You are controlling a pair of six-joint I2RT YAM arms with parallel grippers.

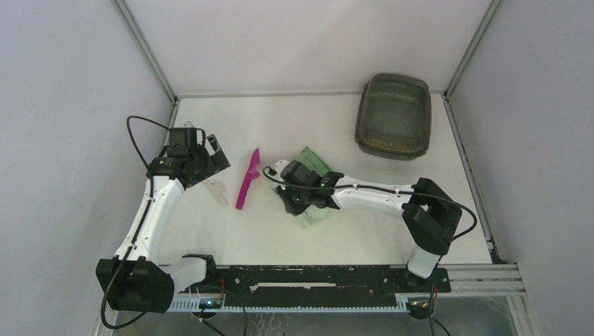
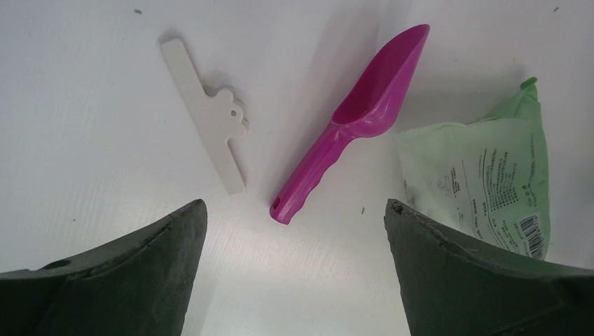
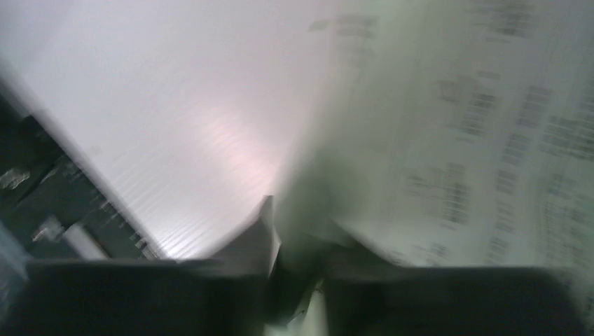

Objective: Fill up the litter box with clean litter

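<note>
The pale green litter bag (image 1: 315,162) lies mid-table, largely covered by the right arm; the left wrist view shows its printed side (image 2: 490,185). At its left part is my right gripper, blurred, its fingers close together with a green fold of the bag (image 3: 312,189) running between them; how firmly they close cannot be seen. A purple scoop (image 1: 249,178) rests left of the bag. My left gripper stands wide open above the table, empty, with the scoop's handle end beyond its fingertips. The dark litter box (image 1: 394,115) sits at the back right, empty.
A flat whitish tool (image 2: 206,115) lies left of the scoop. Walls enclose the table at the back and sides. Free table shows around the bag, at the front and at the back middle.
</note>
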